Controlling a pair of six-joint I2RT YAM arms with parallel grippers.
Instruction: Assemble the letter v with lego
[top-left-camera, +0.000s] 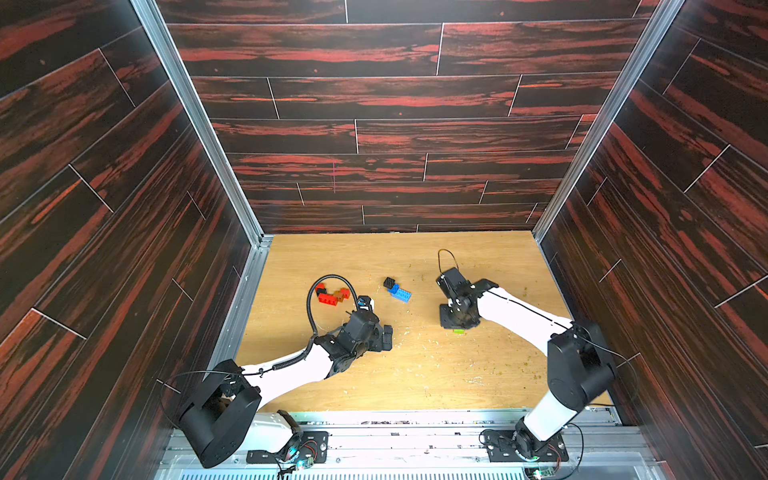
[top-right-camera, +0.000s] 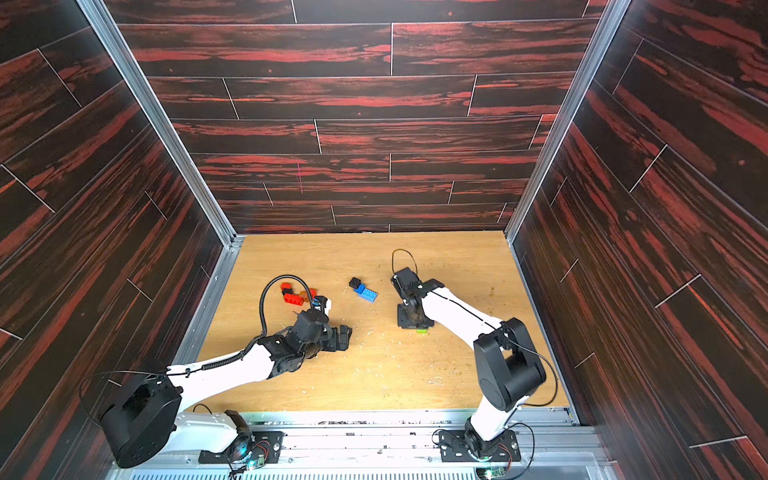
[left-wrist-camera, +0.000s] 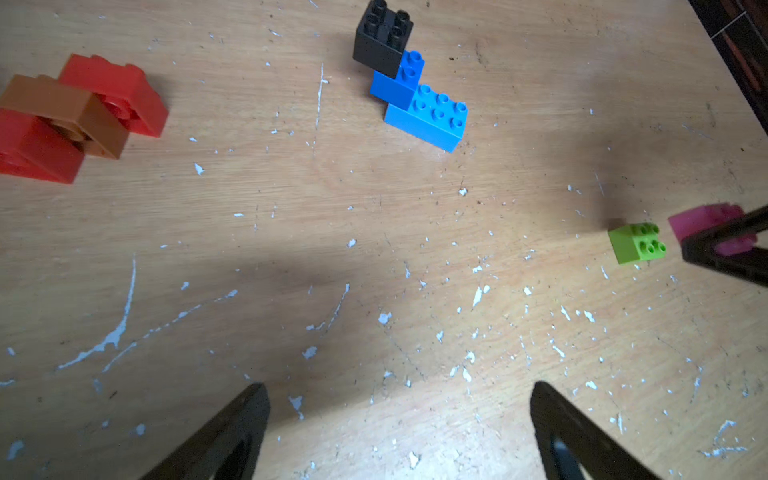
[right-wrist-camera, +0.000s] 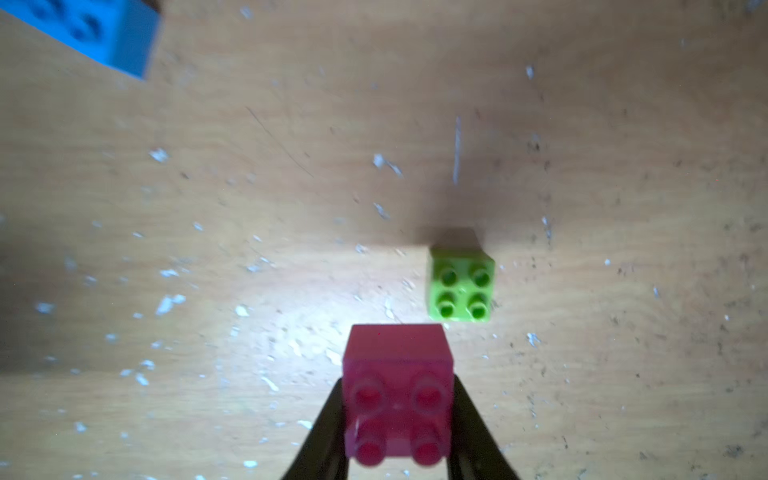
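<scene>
A pink brick (right-wrist-camera: 397, 392) sits between the fingers of my right gripper, which is shut on it and held above the table. Just beyond it, in the right wrist view, a small green brick (right-wrist-camera: 461, 285) lies on the wood, studs up. My left gripper hangs open over bare table with nothing between its fingers. Ahead of it two blue bricks and a black brick (left-wrist-camera: 382, 38) are joined in a stepped row, the longer blue brick (left-wrist-camera: 432, 117) at the near end. Red and brown bricks (left-wrist-camera: 68, 112) cluster at the far left.
The wooden table (top-left-camera: 416, 376) is clear at the front and between the two arms. Dark walls (top-left-camera: 400, 136) close off the back and sides. A metal rail (top-left-camera: 400, 420) runs along the front edge.
</scene>
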